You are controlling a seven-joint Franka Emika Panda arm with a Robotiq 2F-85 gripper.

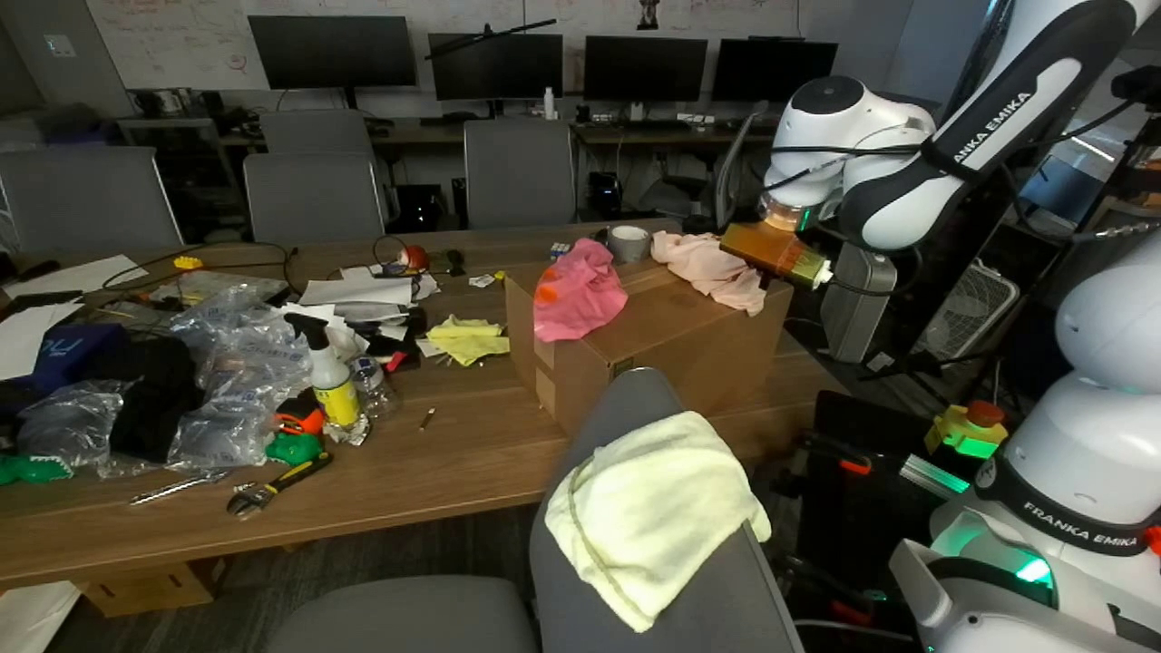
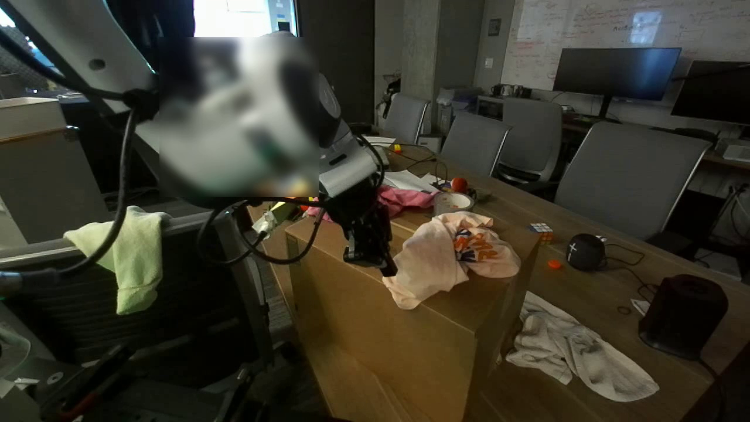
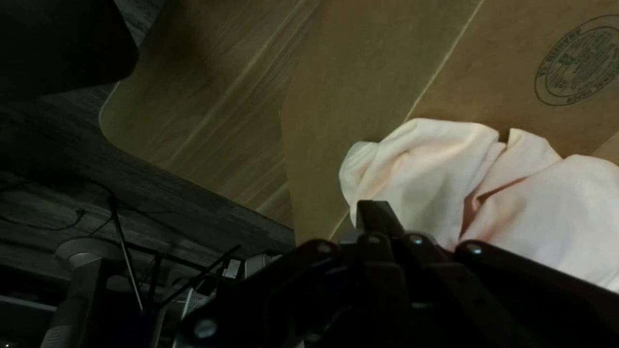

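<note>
A pale peach cloth lies crumpled on top of the cardboard box, partly over its edge. In the wrist view my gripper is shut with its fingertips together. No cloth shows between them; the fabric sits behind and to the right of the fingers. From exterior view 2, the gripper is beside the near left end of the peach cloth, which has an orange and blue print. Whether they touch cannot be told. Exterior view 1 shows the peach cloth near the box's right end, the fingertips being hard to make out.
A pink cloth and a tape roll are also on the box. A yellow towel hangs over the chair in front. Clutter, including a spray bottle, covers the table's left. A grey cloth lies beyond the box.
</note>
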